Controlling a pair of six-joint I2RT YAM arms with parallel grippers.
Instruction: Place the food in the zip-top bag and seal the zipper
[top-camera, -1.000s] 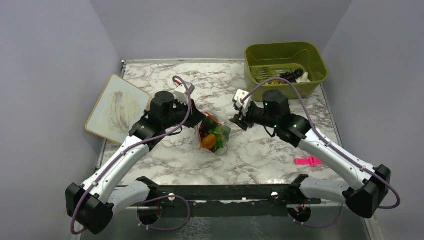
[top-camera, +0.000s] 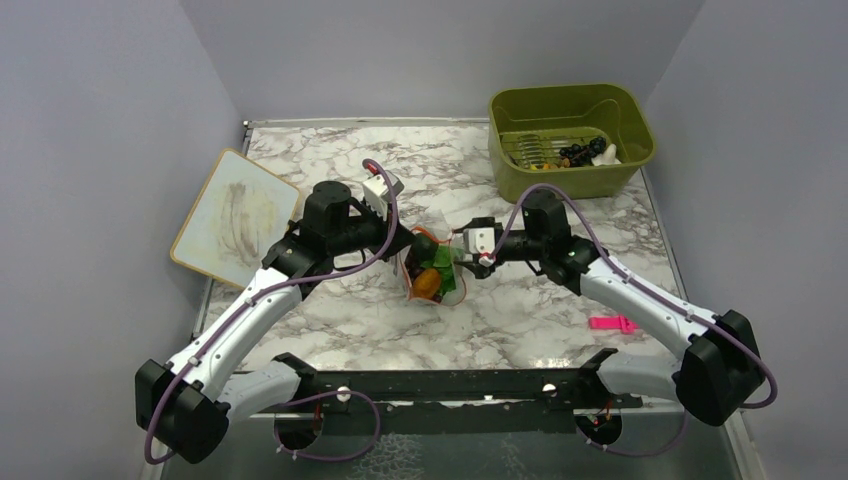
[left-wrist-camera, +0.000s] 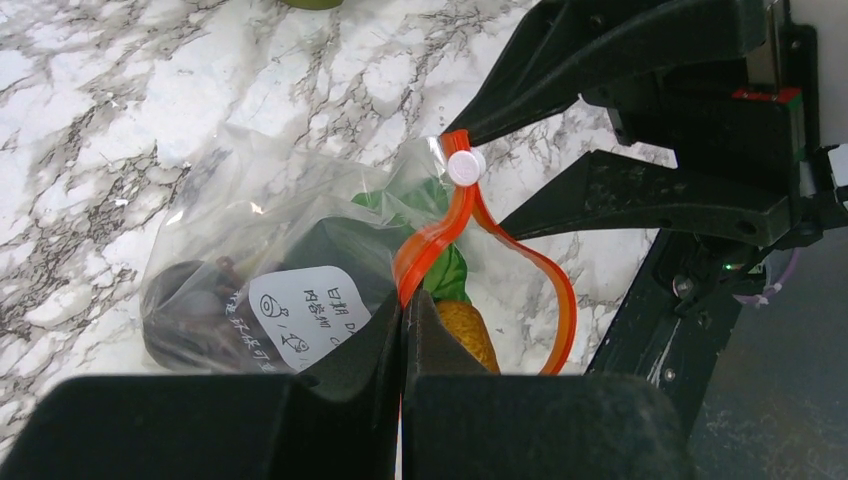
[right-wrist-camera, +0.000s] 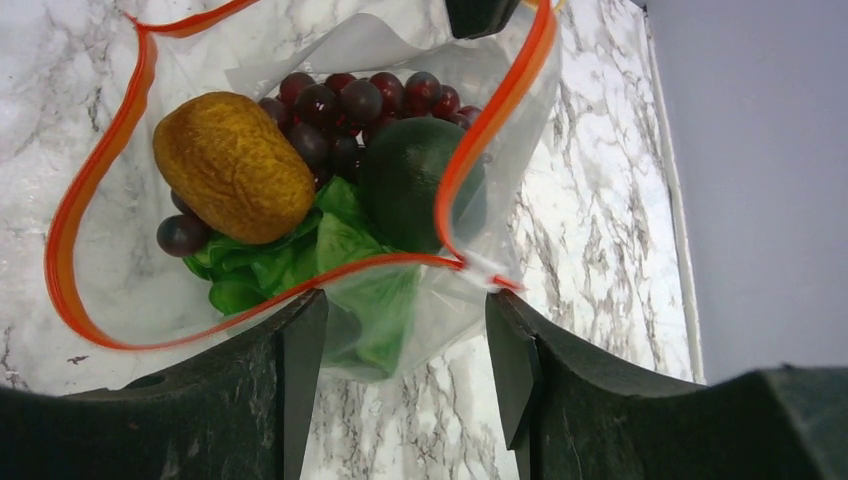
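Observation:
A clear zip bag (left-wrist-camera: 230, 190) with an orange zipper rim stands with its mouth gaping in the middle of the table. Inside are a brown, potato-like item (right-wrist-camera: 235, 165), dark grapes (right-wrist-camera: 320, 105), a dark green round item (right-wrist-camera: 410, 180) and green leaves (right-wrist-camera: 330, 245). My left gripper is shut with the orange rim pinched between its fingertips. At the bag's right corner, my right gripper is open, its fingers on either side of the corner. The white zipper slider (left-wrist-camera: 464, 167) sits at that corner, close to the back fingertip.
A green bin (top-camera: 572, 185) with a rack and more food stands at the back right. A white board (top-camera: 235, 220) leans at the left. A pink clip-like object lies at the right; the front table is clear.
My right gripper has come down and left from beside the bag to its right corner. The left gripper stays at the rim, moving slightly; the bag's mouth has shifted a little right.

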